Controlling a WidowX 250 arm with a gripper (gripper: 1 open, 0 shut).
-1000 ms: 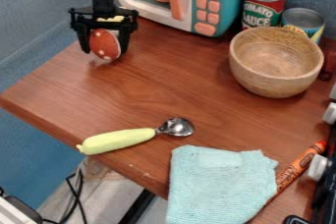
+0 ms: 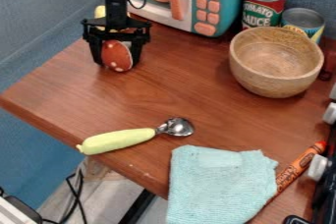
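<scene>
My black gripper [image 2: 116,37] is low at the back left of the wooden table [image 2: 157,90], with its fingers around a red round object [image 2: 117,57] with light markings. Whether the fingers press on it is hard to tell. Something yellow shows behind the arm, mostly hidden.
A toy microwave [image 2: 210,2], two cans [image 2: 262,7] and a wooden bowl [image 2: 276,66] stand at the back and right. A scoop [image 2: 118,140], a cloth [image 2: 217,184] and an orange tube [image 2: 302,164] lie in front. The middle is clear.
The gripper and red object have moved slightly right and down, toward the front, since a second ago.
</scene>
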